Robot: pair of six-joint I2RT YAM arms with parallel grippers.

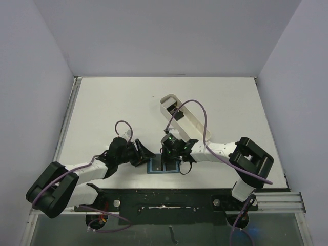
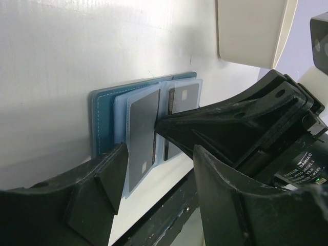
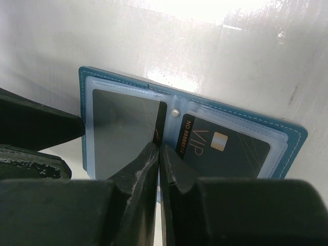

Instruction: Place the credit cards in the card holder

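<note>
The blue card holder (image 3: 292,148) lies open on the table with dark cards in clear sleeves, one marked VIP (image 3: 225,154). My right gripper is shut, its fingertips pressed over the inner edge of a plain dark card (image 3: 123,123); whether anything is between them is hidden. In the left wrist view it reaches over the holder from the right. My left gripper stands open at the holder's left side, with nothing seen between its fingers.
A long white tray (image 1: 192,123) with dark cards (image 1: 174,107) in its far end lies diagonally behind the right arm. The table (image 1: 107,102) is clear at the back left and right.
</note>
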